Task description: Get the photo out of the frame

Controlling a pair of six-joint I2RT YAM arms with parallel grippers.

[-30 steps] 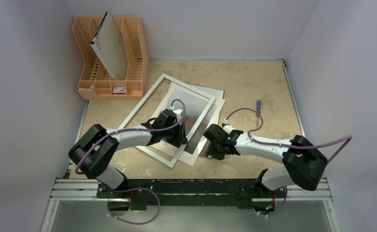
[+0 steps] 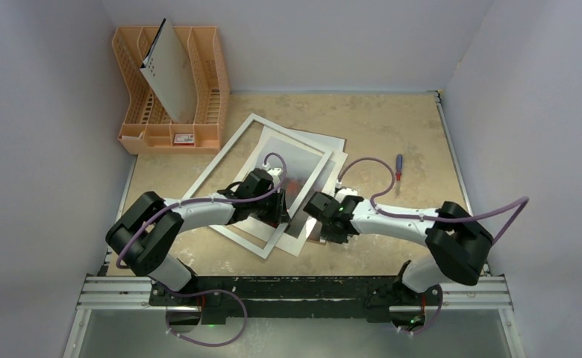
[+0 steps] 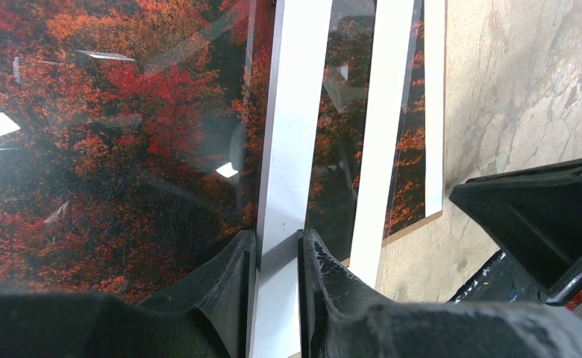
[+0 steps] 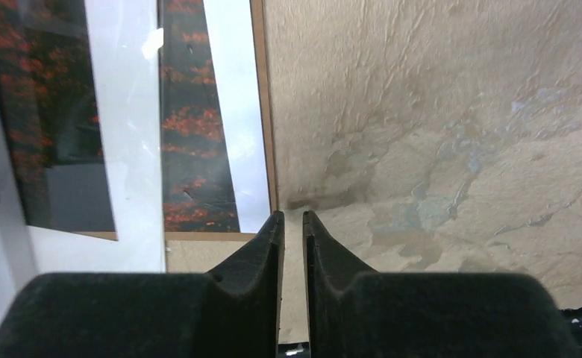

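The white frame lies tilted over white sheets and photo layers with red autumn trees. In the left wrist view my left gripper has its fingertips closed snugly either side of a white frame bar. My right gripper hangs just beside the lower right corner of a photo layer, its fingertips slightly apart with nothing visible between them. A white strip runs along that layer's edge.
An orange organizer holding a folder stands at back left. A screwdriver lies to the right. Bare table shows at back right and around the right gripper. Walls border both sides and the back.
My left arm and the frame show no visible movement.
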